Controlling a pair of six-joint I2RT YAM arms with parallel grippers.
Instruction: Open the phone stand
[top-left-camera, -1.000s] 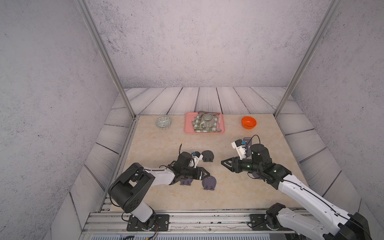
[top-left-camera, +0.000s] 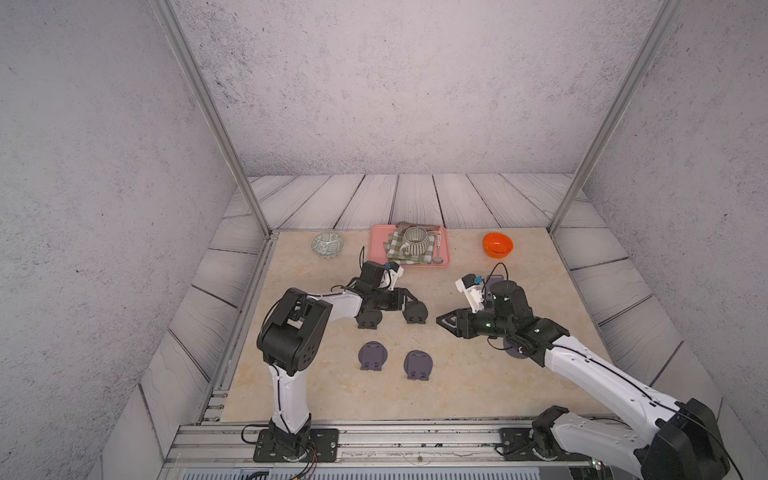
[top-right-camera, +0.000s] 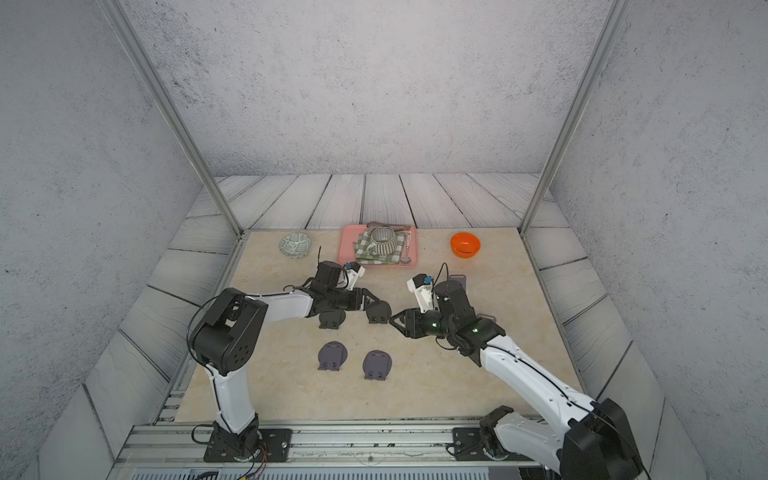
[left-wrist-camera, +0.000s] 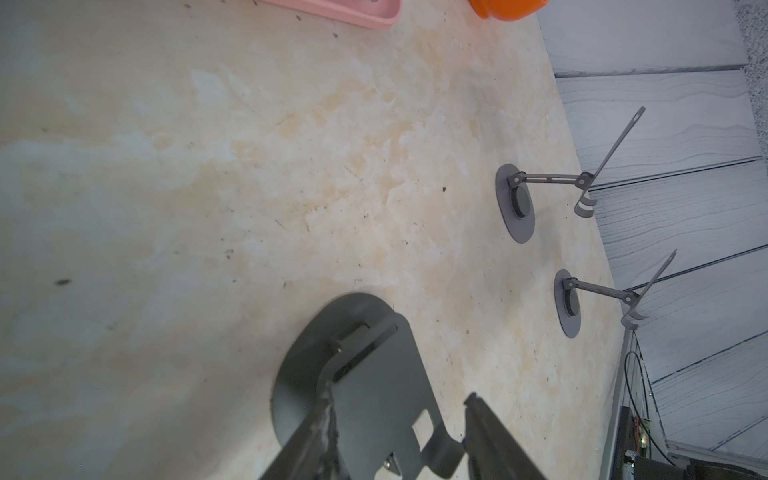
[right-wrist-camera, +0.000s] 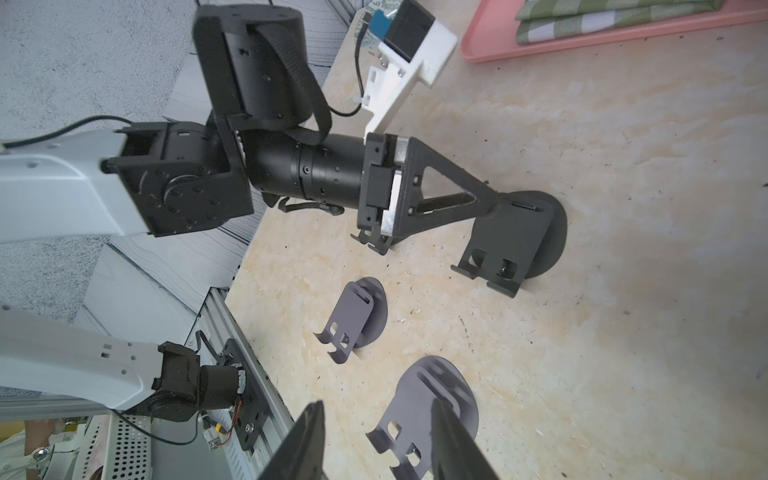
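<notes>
A dark grey phone stand (top-left-camera: 415, 312), folded flat on its round base, lies mid-table. Over its left edge is my left gripper, partly open, with the stand's plate (left-wrist-camera: 380, 400) showing between its fingers in the left wrist view. Whether they touch it is unclear; in the right wrist view the left fingertip (right-wrist-camera: 488, 198) overlaps the plate's upper edge. My right gripper hangs open and empty to the right of that stand. Two unfolded stands (left-wrist-camera: 516, 200) rise at the right, mostly hidden by the right arm in the top views.
Other folded stands (top-left-camera: 373, 355) (top-left-camera: 417, 365) lie nearer the front, and another (top-left-camera: 369, 319) is partly beneath the left arm. Farther back are a glass bowl (top-left-camera: 327, 245), a pink tray (top-left-camera: 377, 254) with cloth and cup, and an orange bowl (top-left-camera: 497, 245).
My left gripper has moved from over the front stands back to the mid-table dark stand, drawing slightly farther back lately. The right arm has shifted slightly left and back.
</notes>
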